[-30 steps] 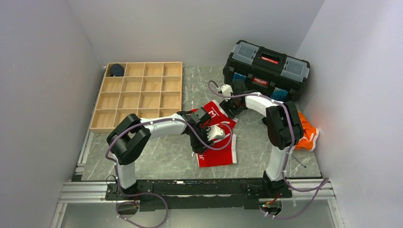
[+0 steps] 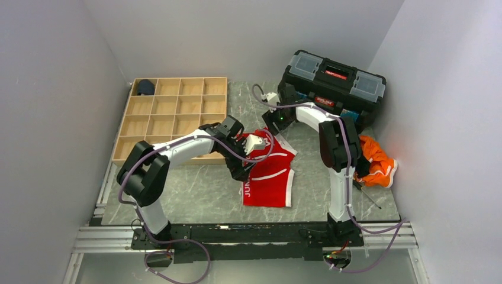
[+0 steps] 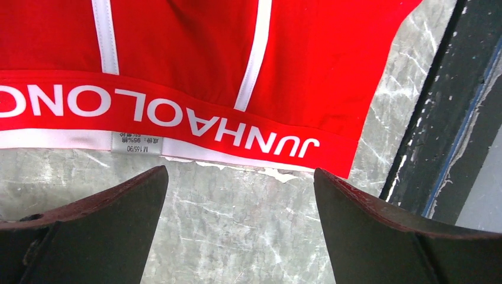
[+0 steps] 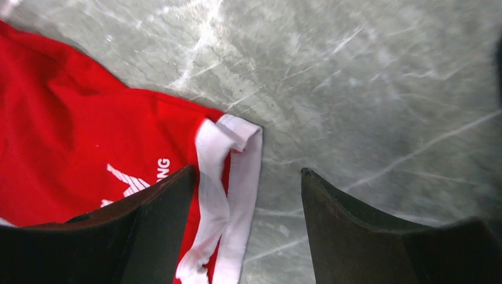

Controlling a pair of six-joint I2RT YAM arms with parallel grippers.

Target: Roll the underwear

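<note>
Red underwear lies spread on the grey marble table, white trim along its edges. My left gripper hangs open over its left side; in the left wrist view the lettered waistband crosses just beyond the open fingers. My right gripper is open at the upper end of the underwear; in the right wrist view a folded white-edged corner lies between and slightly ahead of the fingertips, not gripped.
A wooden divider tray with a dark item sits back left, a black toolbox back right. Orange cloth and a screwdriver-like tool lie by the right wall. Bare table shows at front left.
My left gripper has moved up and left, uncovering more of the underwear's lettering. My right gripper has moved left and toward the back of the table.
</note>
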